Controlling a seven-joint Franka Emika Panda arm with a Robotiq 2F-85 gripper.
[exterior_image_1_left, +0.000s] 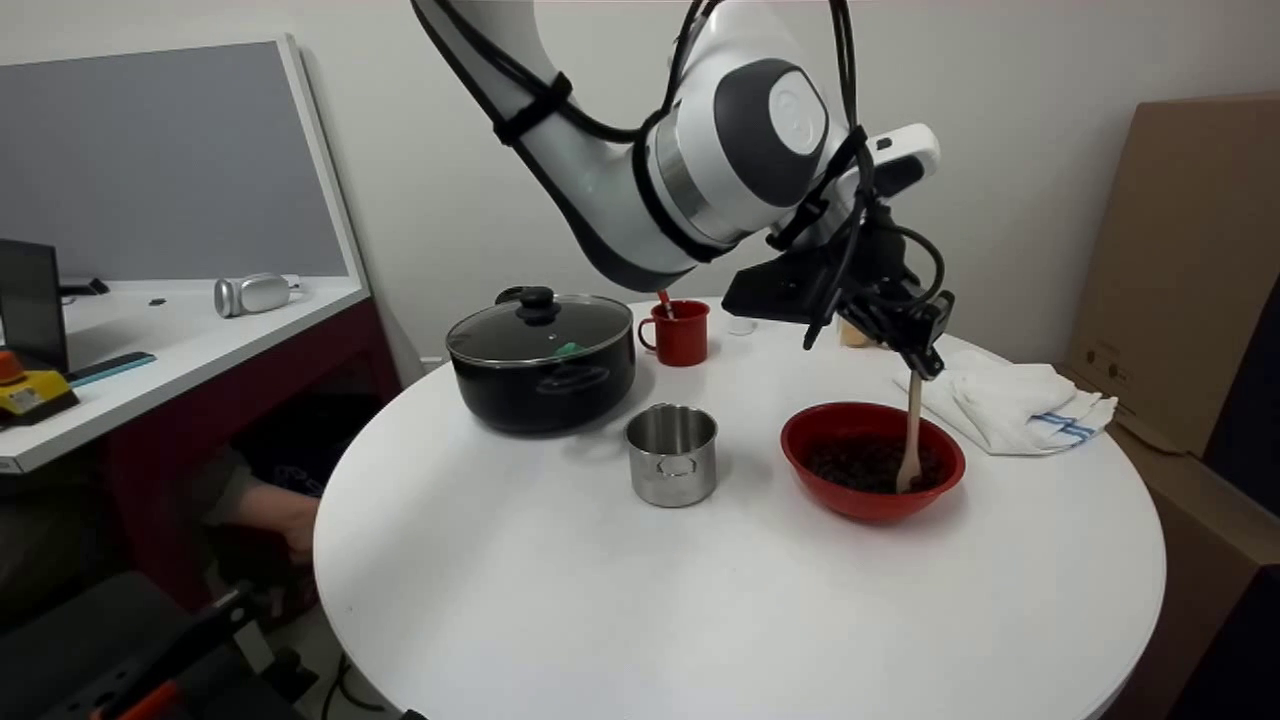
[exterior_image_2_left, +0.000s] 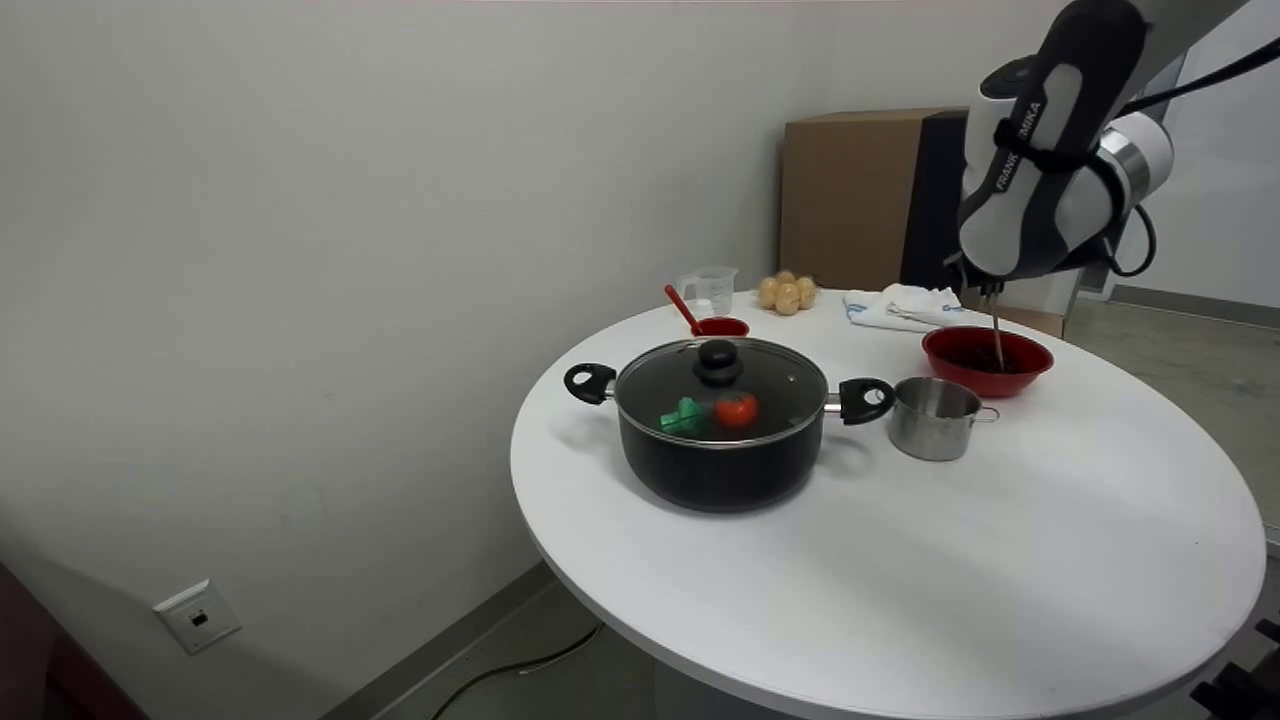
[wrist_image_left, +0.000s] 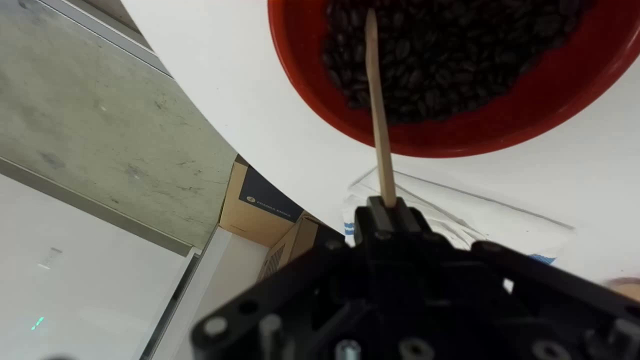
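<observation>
My gripper (exterior_image_1_left: 918, 366) is shut on the upper end of a wooden spoon (exterior_image_1_left: 912, 444). The spoon stands nearly upright, its broad end down among the dark beans in a red bowl (exterior_image_1_left: 836, 486). From the wrist, the spoon's handle (wrist_image_left: 380, 120) runs out of my closed fingertips (wrist_image_left: 379, 217) and across the bowl's rim toward the coffee-like beans (wrist_image_left: 432, 66). In exterior view 2 the gripper is partly hidden by the arm, but the thin handle (exterior_image_2_left: 997, 324) shows above the bowl (exterior_image_2_left: 986, 382).
Left of the bowl stands an empty steel cup (exterior_image_1_left: 672, 462), with a lidded black pot (exterior_image_1_left: 540, 384) beyond it. A red mug (exterior_image_1_left: 681, 336) sits behind. A folded white towel (exterior_image_1_left: 1014, 402) lies close behind the bowl. The table's front is clear.
</observation>
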